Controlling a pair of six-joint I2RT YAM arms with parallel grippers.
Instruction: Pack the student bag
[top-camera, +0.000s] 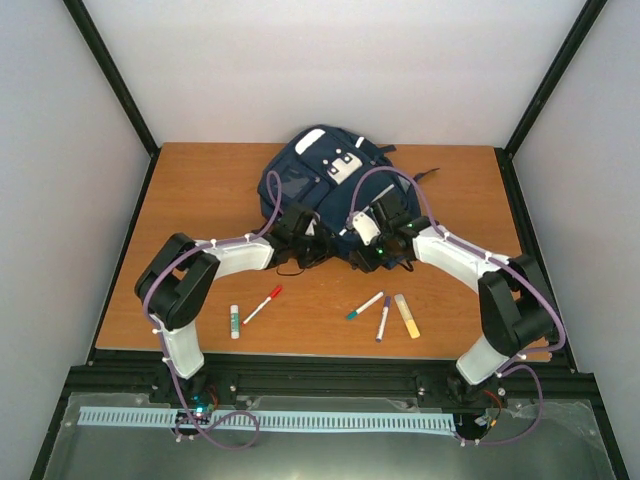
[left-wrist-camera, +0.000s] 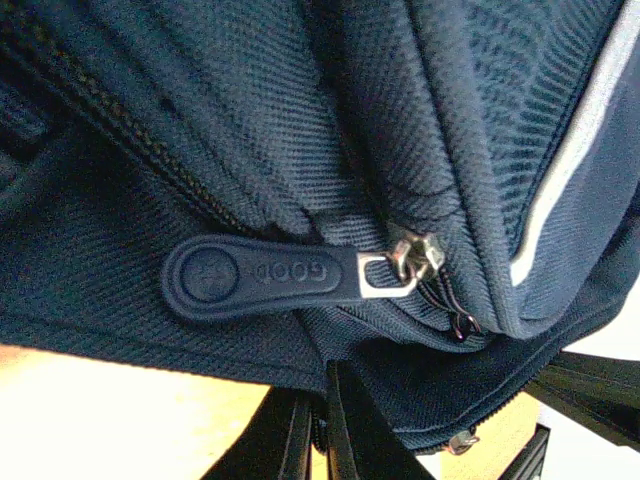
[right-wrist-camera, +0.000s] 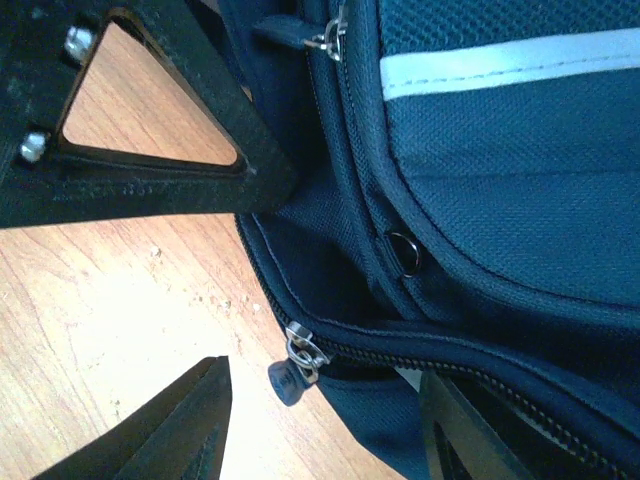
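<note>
The navy backpack (top-camera: 335, 170) lies at the back middle of the table. At its near edge my left gripper (top-camera: 325, 258) is shut on a fold of the bag's fabric; the fingers (left-wrist-camera: 300, 440) meet at the bag's hem in the left wrist view. My right gripper is part open at the same edge. Between its fingers, and apart from both pads, shows a small zipper pull (right-wrist-camera: 290, 382) on the bag's lower zipper. Another, longer rubber zipper pull (left-wrist-camera: 260, 278) lies across the fabric.
In front of the bag lie a glue stick (top-camera: 235, 321), a red-capped marker (top-camera: 262, 303), a green-capped marker (top-camera: 365, 305), a purple-capped marker (top-camera: 383, 318) and a yellow stick (top-camera: 407, 316). Both grippers are close together. The table's back left corner is bare.
</note>
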